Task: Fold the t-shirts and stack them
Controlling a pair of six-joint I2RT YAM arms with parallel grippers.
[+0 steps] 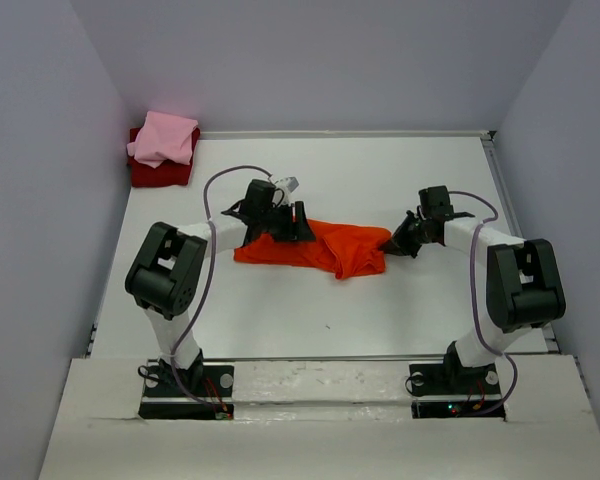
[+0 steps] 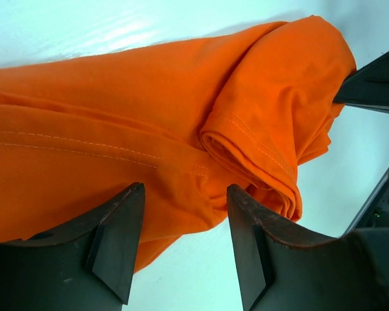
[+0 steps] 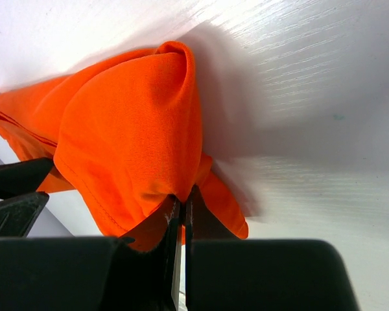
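Note:
An orange T-shirt (image 1: pixel 350 250) lies in a long folded strip across the middle of the table, its right part bunched and turned over. My left gripper (image 1: pixel 288 226) is open above its left part, the cloth visible between its fingers. My right gripper (image 1: pixel 405 243) is shut on the shirt's right end, pinching a gathered corner. At the back left, a pink shirt (image 1: pixel 162 135) lies on a dark red shirt (image 1: pixel 156 175).
The white table (image 1: pixel 330 320) is otherwise clear in front of the orange shirt and behind it. Walls border the table on the left, back and right.

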